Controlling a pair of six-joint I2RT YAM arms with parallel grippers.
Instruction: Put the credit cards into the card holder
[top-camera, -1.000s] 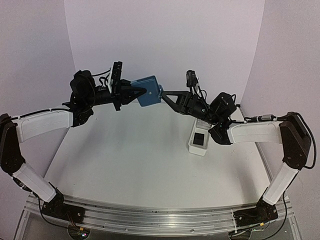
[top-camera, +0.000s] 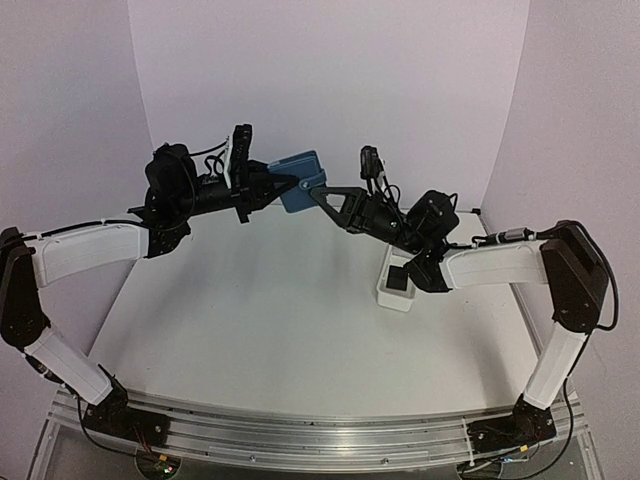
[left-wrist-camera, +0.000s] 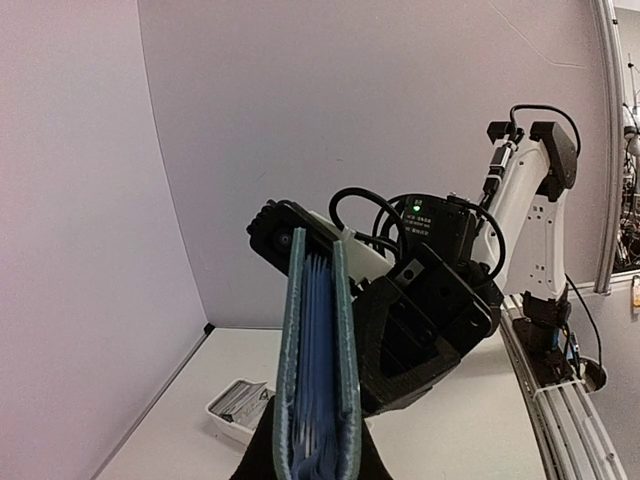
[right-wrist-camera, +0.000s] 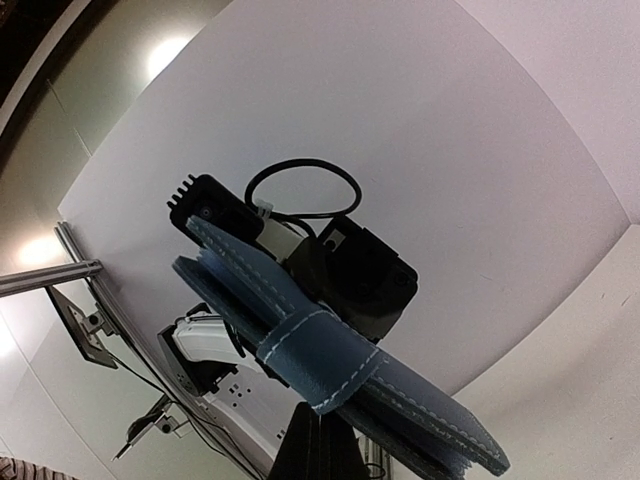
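Note:
The blue card holder (top-camera: 292, 170) hangs in the air between the arms, with my left gripper (top-camera: 288, 184) shut on its side. In the left wrist view the holder (left-wrist-camera: 316, 370) stands edge-on, its blue inner sleeves showing between two covers; whether cards sit inside cannot be told. Its stitched closing strap (right-wrist-camera: 322, 360) wraps across the edge in the right wrist view. My right gripper (top-camera: 314, 192) is shut, nothing visible between its fingers, with its tips up against that strap.
A white box (top-camera: 396, 300) stands on the table under the right arm, a dark square item (top-camera: 398, 278) in it. Grey flat things (left-wrist-camera: 242, 402) lie in the box in the left wrist view. The middle of the table is bare.
My right gripper has moved left, pressing the strap over from the holder's right edge onto its face towards the snap. The holder and left gripper have shifted slightly right.

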